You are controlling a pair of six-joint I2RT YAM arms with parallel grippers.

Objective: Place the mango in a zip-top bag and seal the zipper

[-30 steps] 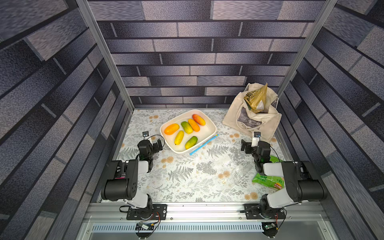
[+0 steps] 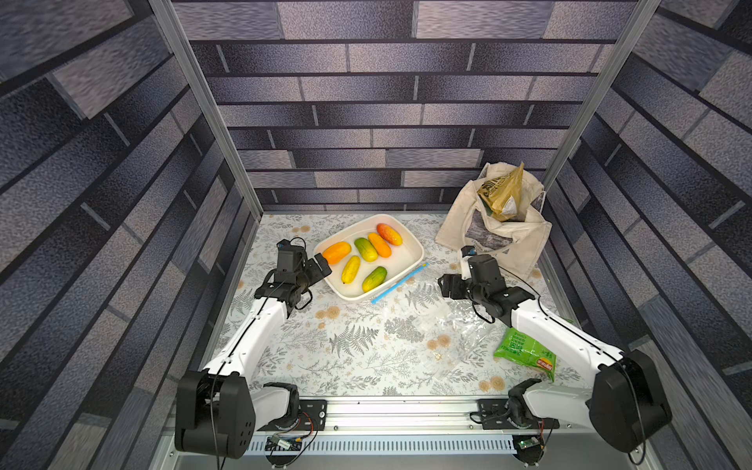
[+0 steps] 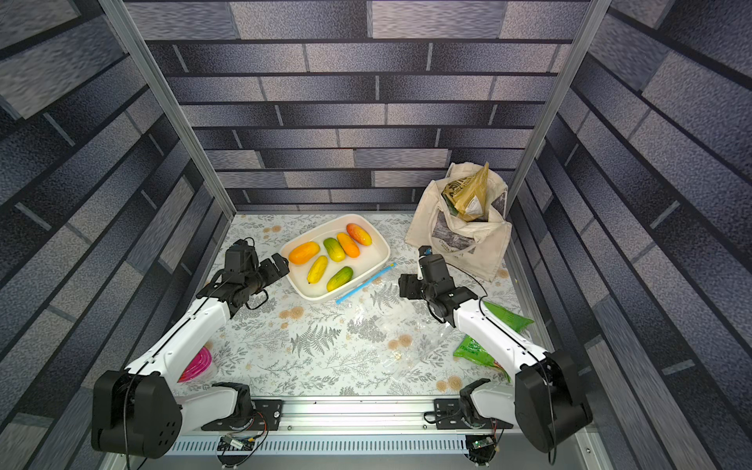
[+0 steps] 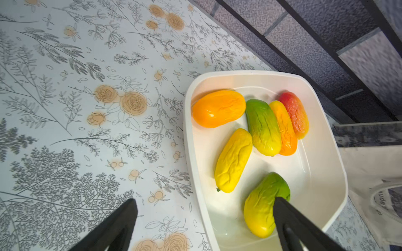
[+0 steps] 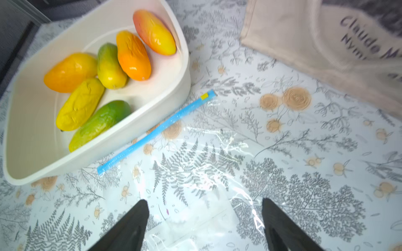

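Note:
Several mangoes, yellow, green and orange, lie in a white tub at the back centre. A clear zip bag with a blue zip strip lies flat along the tub's right front side. My left gripper stands open above the tub's left end, nothing between its fingers in the left wrist view. My right gripper hangs over the bag, its fingers apart and empty in the right wrist view.
A canvas tote with a gold package stands at the back right. A green packet lies at the front right, a pink item at the front left. The centre front of the table is clear.
Both arms have stretched forward. My right gripper has moved left over the bag; my left gripper has moved slightly toward the tub. The objects lie as before.

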